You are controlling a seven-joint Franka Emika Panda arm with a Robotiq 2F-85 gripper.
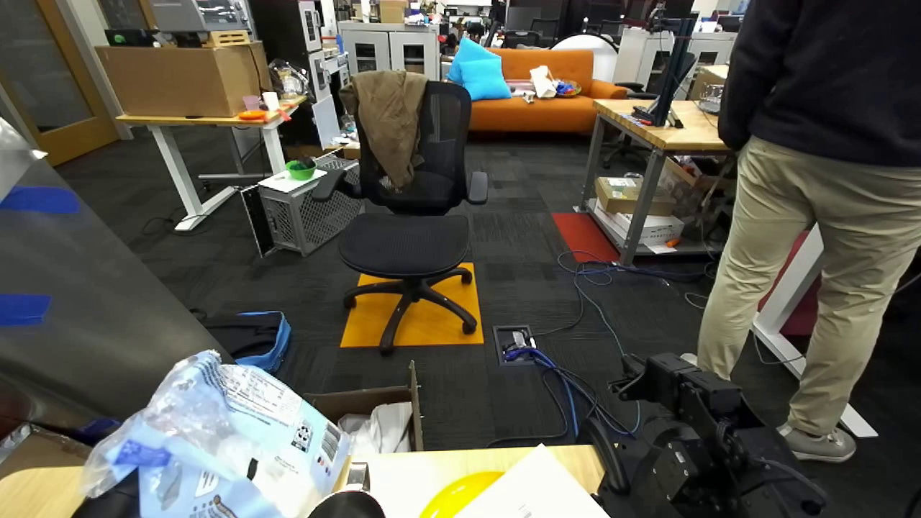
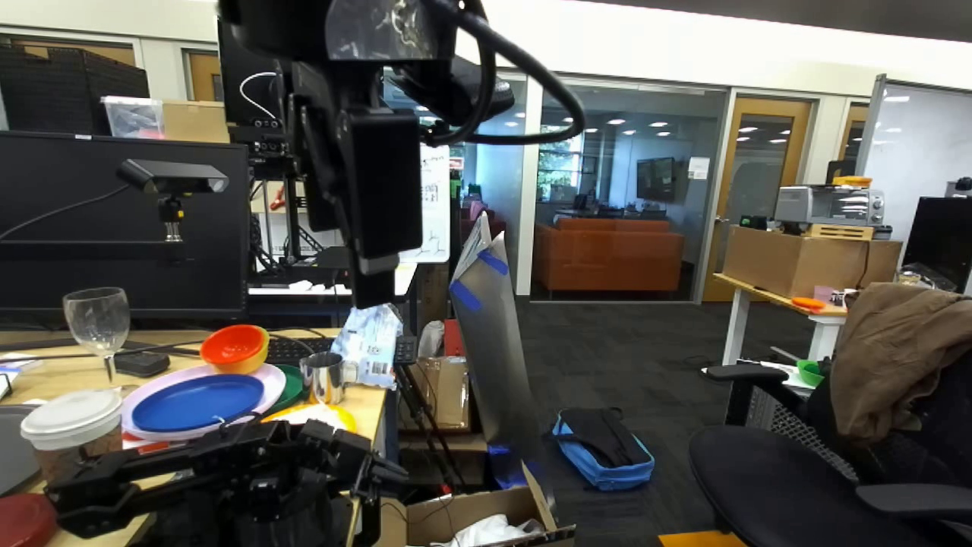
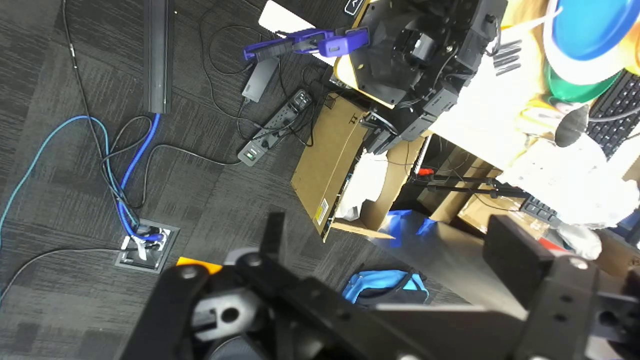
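High over the floor beside the table, my gripper stands open in the wrist view, its fingers [image 3: 510,252] wide apart with nothing between them. From the side, exterior view 2 has the gripper [image 2: 351,255] pointing down, well above the tabletop. On that table lie a blue plate [image 2: 199,403] over a pink one, an orange bowl [image 2: 234,347], a metal cup [image 2: 323,378] and a yellow item [image 2: 337,418] partly hidden by black equipment. A light-blue plastic bag [image 1: 276,427] sits at the table's end.
Black jointed equipment [image 2: 255,483] stands along the table's near edge. An open cardboard box [image 3: 384,192] is on the floor beside the table. A wine glass [image 2: 97,320] and lidded tub [image 2: 74,424] stand farther left. A person [image 1: 803,198] stands nearby. Open carpet surrounds the chair [image 1: 406,242].
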